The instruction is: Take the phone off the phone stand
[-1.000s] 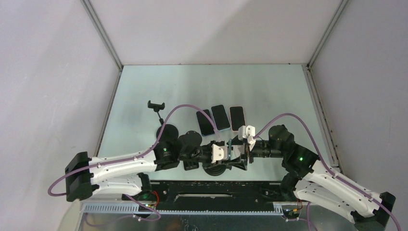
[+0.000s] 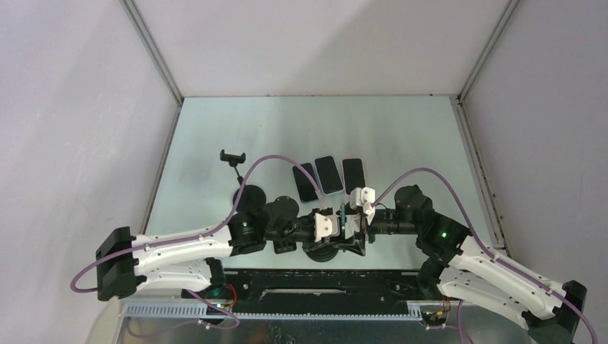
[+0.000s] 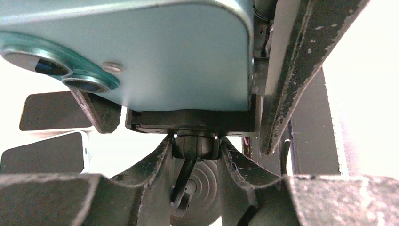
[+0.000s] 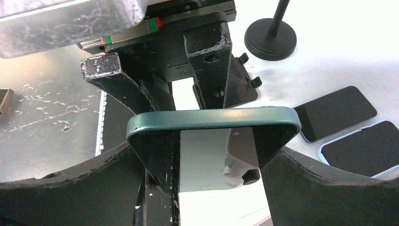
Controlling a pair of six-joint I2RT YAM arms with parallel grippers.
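The teal phone (image 3: pixel 179 52) sits upright in the clamp holder (image 3: pixel 193 121) of a stand with a round base (image 3: pixel 207 183). In the left wrist view my left gripper is at the holder's neck, fingers either side of it; whether they grip it is unclear. In the right wrist view my right gripper is shut on the phone, seen by its edge (image 4: pixel 214 117). From above, both grippers meet at the phone, partly hidden by the arms.
Three phones (image 2: pixel 328 174) lie flat behind the grippers. A second, empty stand (image 2: pixel 249 197) stands to the left. The back of the table is clear.
Very little differs in the top view; the grippers and the right arm have shifted only slightly around the phone.
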